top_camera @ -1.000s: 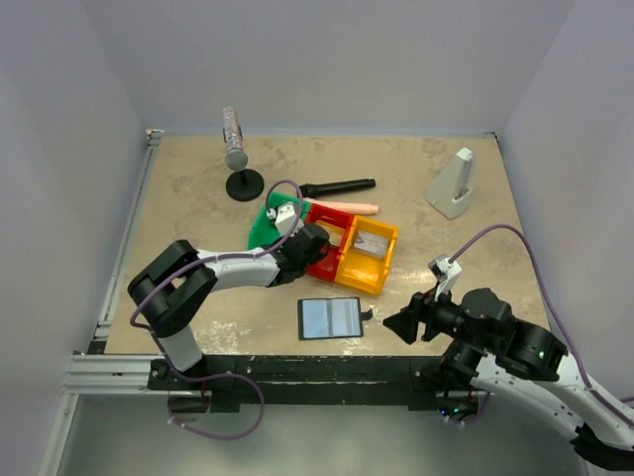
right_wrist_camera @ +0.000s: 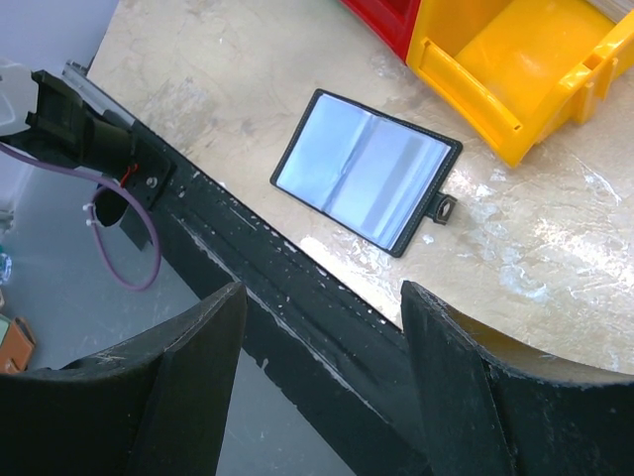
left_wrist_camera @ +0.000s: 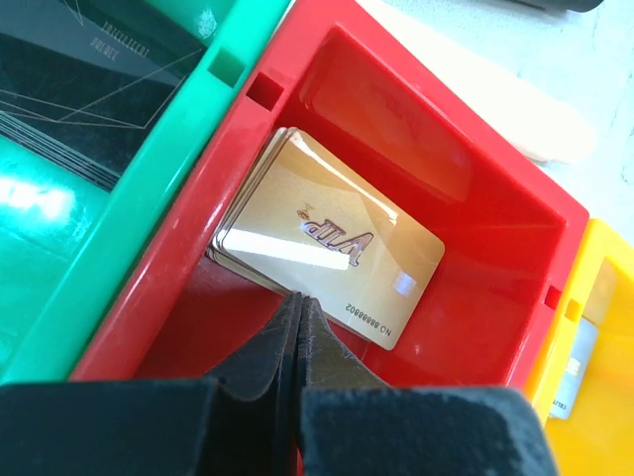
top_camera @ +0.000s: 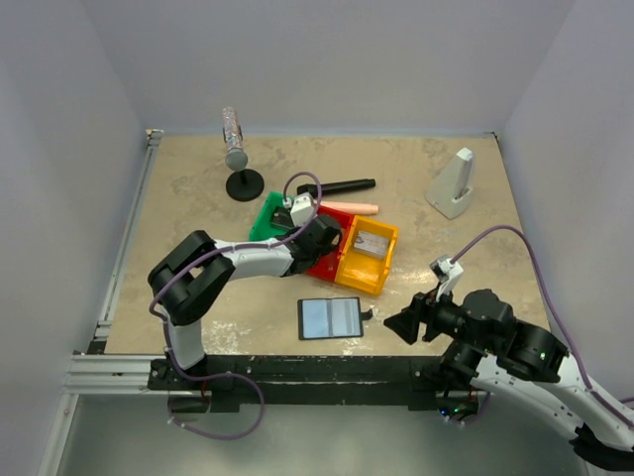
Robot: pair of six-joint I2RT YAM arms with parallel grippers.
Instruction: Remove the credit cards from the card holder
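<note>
Gold VIP cards (left_wrist_camera: 337, 228) lie stacked in the red compartment (left_wrist_camera: 466, 297) of the holder. My left gripper is shut, its tips at the lower edge of that stack. The green compartment (left_wrist_camera: 40, 248) holds dark cards (left_wrist_camera: 89, 89); the yellow one (right_wrist_camera: 515, 50) holds light cards (top_camera: 370, 246). My right gripper stands open at the lower right, apart from the holder, with nothing between its fingers.
A flat pad (top_camera: 330, 317) lies in front of the holder. Behind are black and pink rods, a stand (top_camera: 244, 184) at the back left and a white object (top_camera: 451, 188) at the right.
My left arm has moved rightward and a little toward the back over the red compartment. The right arm has not visibly moved.
</note>
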